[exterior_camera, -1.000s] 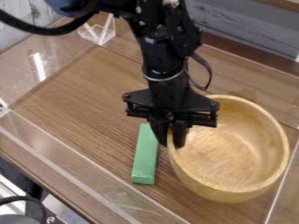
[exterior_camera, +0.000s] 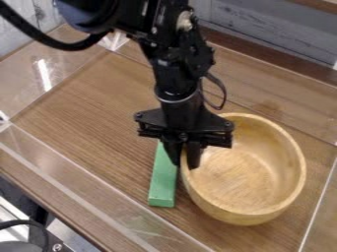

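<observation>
My black gripper hangs over the left rim of a large tan wooden bowl, its fingers shut on that rim. A green block lies flat on the wooden table just left of the bowl, partly hidden at its top end by the gripper.
The tabletop is clear to the left and behind the arm. Clear strips edge it at the left front and right. A pale wall stands at the back, and cables hang at the lower left.
The gripper and the bowl have moved left, away from the right edge. The green block has stayed in place.
</observation>
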